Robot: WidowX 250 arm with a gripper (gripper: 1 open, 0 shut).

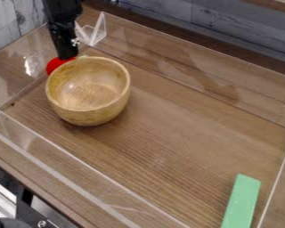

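Observation:
A wooden bowl (92, 98) rests upright on the table at the left, its inside empty as far as shows. Behind its back-left rim a red round object (56, 65) is partly hidden. My black gripper (65, 52) comes down from the top left to just above the red object, beside the bowl's rim; it looks shut, and its fingertips are small and hard to make out.
A green block (240, 203) lies at the front right. The wooden table (181, 134) is clear through the middle and back right. A clear plastic piece (93, 31) is at the back left, with a wall behind.

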